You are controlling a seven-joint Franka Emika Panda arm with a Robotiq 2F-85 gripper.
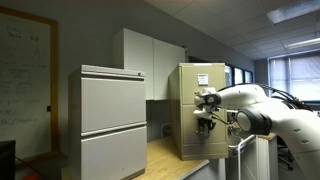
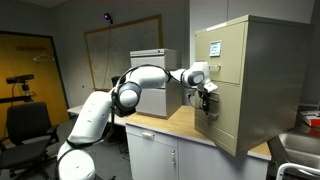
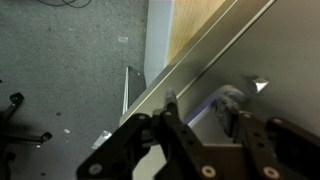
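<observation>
A tan filing cabinet (image 2: 258, 70) stands on the wooden counter, with drawer fronts facing the arm. My gripper (image 2: 209, 100) is close to its drawer fronts, around mid-height. In exterior view 1 the gripper shows as a small dark shape against the cabinet (image 1: 194, 140). The wrist view has the two fingertips of my gripper apart, over the cabinet's grey metal front. A small, pointed silver knob (image 3: 260, 84) lies beyond the right finger. A blurred pale purple strip runs near that finger; whether it touches cannot be told.
A grey two-drawer cabinet (image 1: 112, 108) stands on the counter's other end, with bare wooden counter (image 1: 168, 158) between the cabinets. White wall cupboards (image 1: 150, 60) hang above. Floor (image 3: 60, 80) shows below the counter edge.
</observation>
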